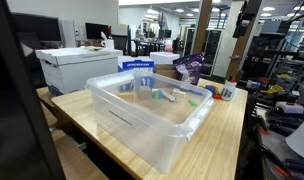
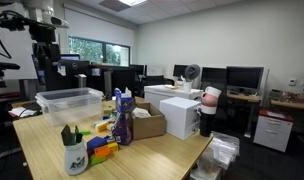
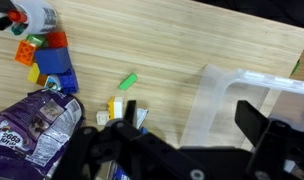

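My gripper hangs above the table, its two dark fingers wide apart with nothing between them. In exterior view 1 the gripper [image 1: 243, 20] is high at the upper right, well clear of the table. A clear plastic bin [image 1: 132, 122] stands on the table; part of its wall [image 3: 206, 105] shows under the right finger in the wrist view. Left of it in the wrist view lie a small green piece [image 3: 128, 81], blue blocks [image 3: 54, 60] and a purple bag [image 3: 27, 140]. No object is near the fingertips.
A white cup [image 2: 75, 158] holding pens stands near the table's edge. A cardboard box [image 2: 149, 125] and a white box [image 2: 180, 117] stand behind the purple bag. Bare wood [image 3: 162, 30] shows between the blocks and the bin.
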